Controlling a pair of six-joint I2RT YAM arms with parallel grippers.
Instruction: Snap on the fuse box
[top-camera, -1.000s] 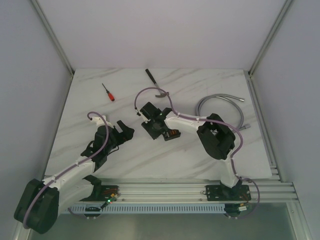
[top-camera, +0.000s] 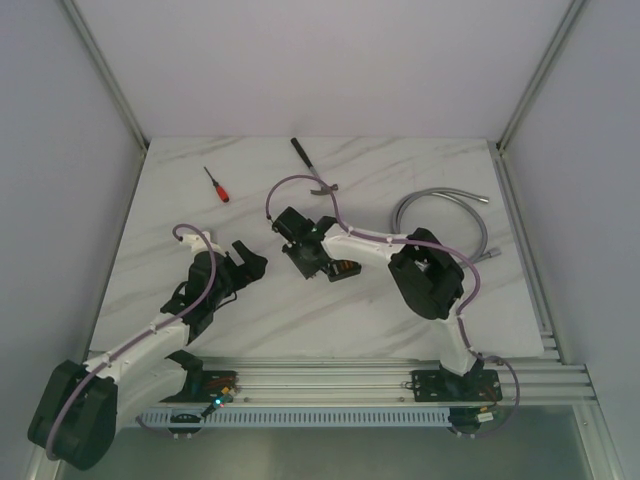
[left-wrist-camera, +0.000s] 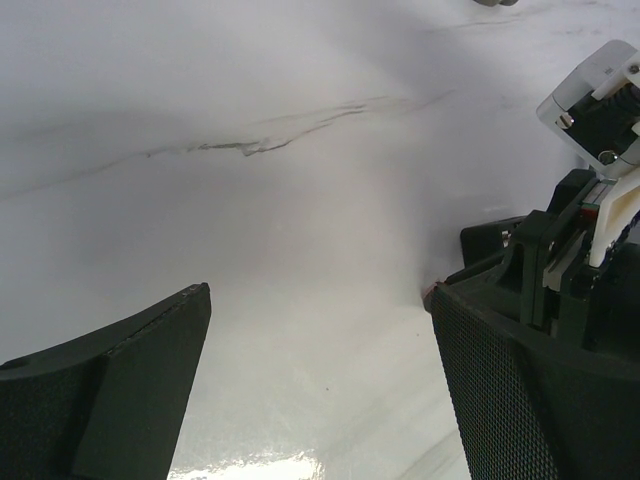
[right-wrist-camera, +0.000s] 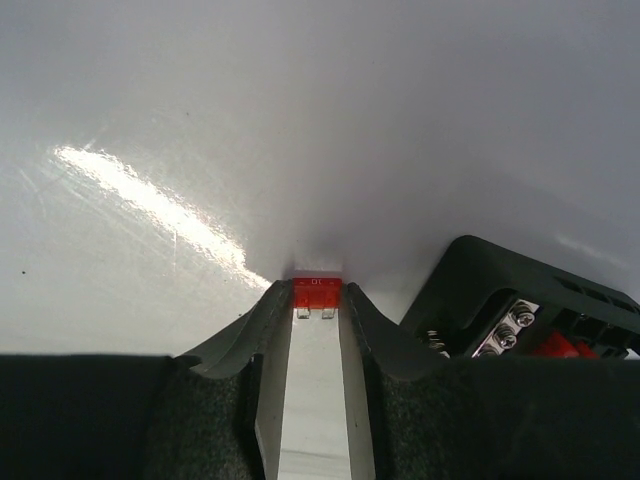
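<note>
In the right wrist view a small red fuse (right-wrist-camera: 317, 292) lies between the fingertips of my right gripper, which is low over the white table. Whether the fingers grip it is hard to tell. The black fuse box (right-wrist-camera: 525, 290) sits just to the right, with metal terminals and red parts; in the top view the box (top-camera: 345, 269) is partly under the right arm. My left gripper (top-camera: 250, 261) stands open over bare table at the left, its fingers framing empty surface in the left wrist view.
A red screwdriver (top-camera: 221, 191) lies back left, a hammer (top-camera: 305, 155) at the back centre, and a coiled grey hose (top-camera: 480, 225) on the right. The table's front middle is clear.
The right arm has shifted very slightly around the fuse box in the top view. The left arm looks unchanged.
</note>
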